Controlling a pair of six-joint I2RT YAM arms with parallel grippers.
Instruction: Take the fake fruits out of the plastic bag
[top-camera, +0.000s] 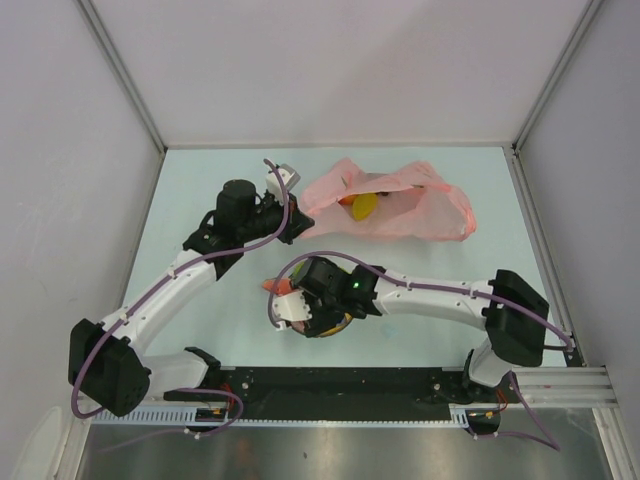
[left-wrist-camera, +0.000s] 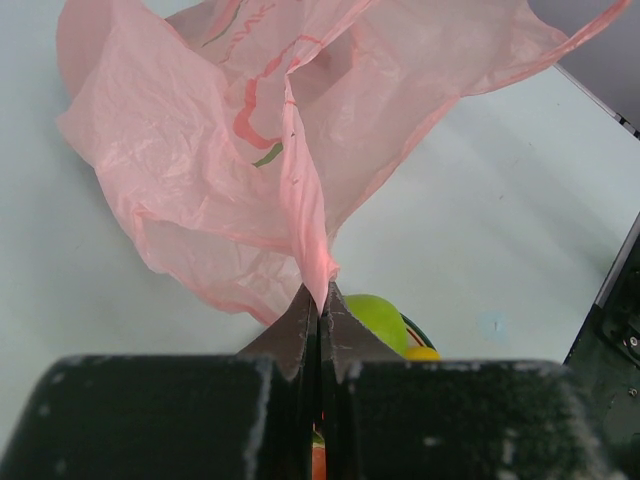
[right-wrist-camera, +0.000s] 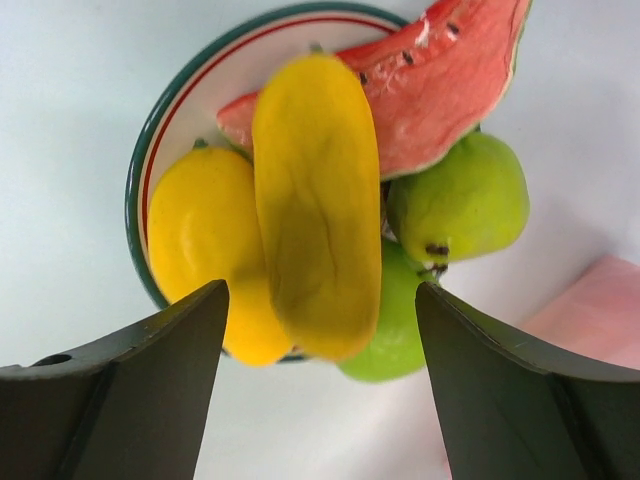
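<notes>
The pink plastic bag (top-camera: 420, 210) lies crumpled at the back, with a yellow fruit (top-camera: 365, 205) and an orange one visible in its opening. My left gripper is shut on the bag's twisted edge. My right gripper stands open over a bowl (right-wrist-camera: 150, 140) of fruits: a long yellow fruit (right-wrist-camera: 315, 190) between its fingertips, another yellow fruit (right-wrist-camera: 200, 230), a watermelon slice (right-wrist-camera: 450, 80), a green pear (right-wrist-camera: 460, 200) and another green fruit (right-wrist-camera: 395, 340).
The pale table (top-camera: 190, 300) is clear at the left and front right. Walls bound it at back, left and right.
</notes>
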